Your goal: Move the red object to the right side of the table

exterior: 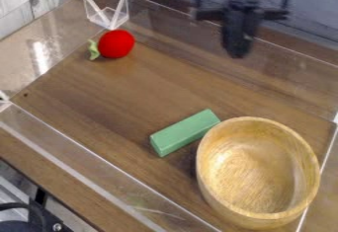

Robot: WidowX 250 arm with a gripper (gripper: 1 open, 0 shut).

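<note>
The red object (117,44), round with a green bit at its left, rests on the wooden table (113,103) toward the back left. Well to its right, near the back edge, the dark gripper (238,46) hangs above the table, blurred. Nothing red shows at its tip, and the blur hides how its fingers stand.
A green block (184,132) lies near the front, close to a large yellow wooden bowl (211,192) at the front right. Behind the red object stands a clear, angular holder (107,13). The table's middle and back right are bare.
</note>
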